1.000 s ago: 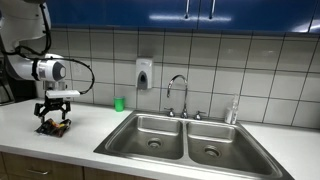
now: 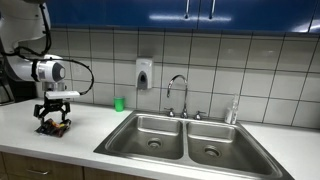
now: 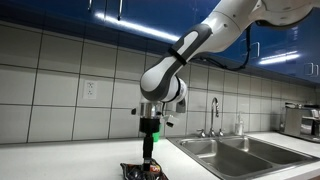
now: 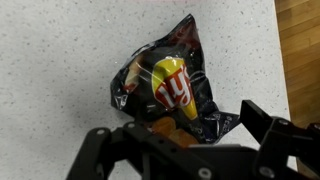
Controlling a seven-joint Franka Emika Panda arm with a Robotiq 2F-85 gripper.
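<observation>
A black, shiny bag with yellow, red and orange print (image 4: pixel 175 80) lies crumpled on the white counter. From the wrist, my gripper stands open over the bag's lower part, its fingers apart on either side. At the left end of the counter, exterior view 1 has the gripper (image 2: pixel 53 115) pointing down at the dark bag (image 2: pixel 52 129). The second exterior view also has the gripper (image 3: pixel 149 152) low over the bag (image 3: pixel 132 172). Whether the fingers touch the bag, I cannot tell.
A double steel sink (image 2: pixel 184 140) with a faucet (image 2: pixel 178 92) fills the counter's middle. Behind stand a green cup (image 2: pixel 119 104) and a bottle (image 2: pixel 233 112). A brown front edge (image 4: pixel 292 40) borders the counter near the bag. White counter between bag and sink is clear.
</observation>
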